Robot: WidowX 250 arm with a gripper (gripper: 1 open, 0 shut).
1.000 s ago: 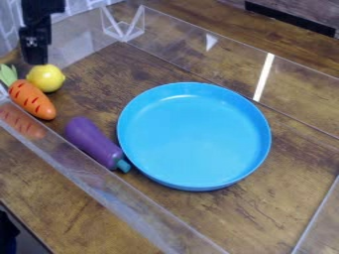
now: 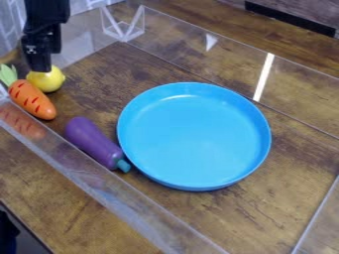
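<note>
My black gripper (image 2: pixel 40 58) hangs at the upper left, open, its fingertips just above a yellow round fruit (image 2: pixel 48 80); whether they touch it is unclear. Beside the fruit lies an orange toy carrot (image 2: pixel 31 98) with a green top. A purple toy eggplant (image 2: pixel 93 143) lies lower down, left of a large blue plate (image 2: pixel 193 136).
A clear plastic barrier runs along the left and lower left, with more clear panels at the back and right. The wooden surface (image 2: pixel 252 213) is otherwise bare around the plate and in the middle.
Over the last second my gripper has come down toward the yellow fruit. The carrot, eggplant and plate have not moved.
</note>
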